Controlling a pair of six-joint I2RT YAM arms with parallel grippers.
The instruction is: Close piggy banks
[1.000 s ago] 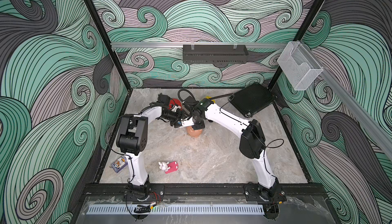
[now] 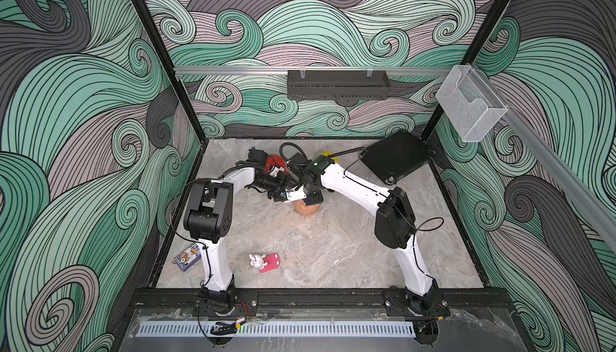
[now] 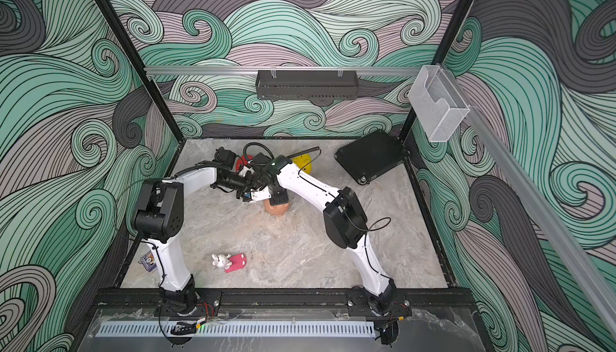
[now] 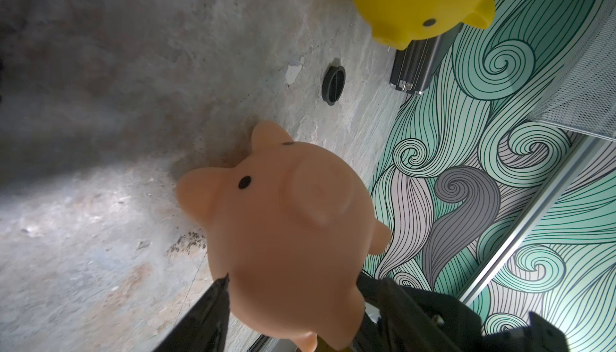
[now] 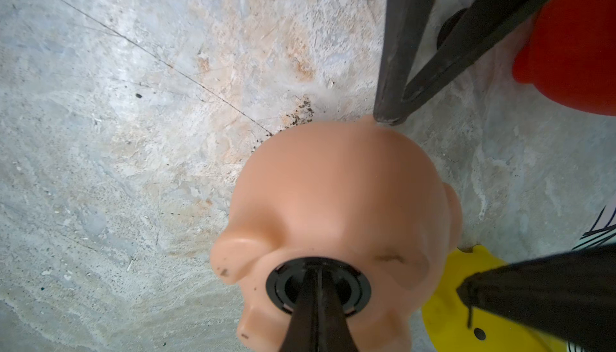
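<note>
A peach piggy bank lies on the table with its underside toward my right gripper; its snout and eyes show in the left wrist view. Set in its underside is a round black plug (image 5: 277, 288). My right gripper is shut, its tips over the middle of that plug. The fingers of my left gripper stand apart on either side of the pig; one tip looks close against it, while a gap shows by the other in the right wrist view. A yellow piggy bank (image 3: 301, 163) and a red one (image 5: 577, 44) stand behind.
One loose black plug (image 4: 333, 84) lies near the yellow pig; another dark round piece (image 5: 451, 28) is beside the red one. A black case (image 2: 397, 156) fills the back right. A rabbit figure (image 2: 264, 262) lies at the front, where a pink item and a blue patterned box also lie.
The peach pig and my right gripper have shifted very slightly to the right. Otherwise both arms look nearly still.
</note>
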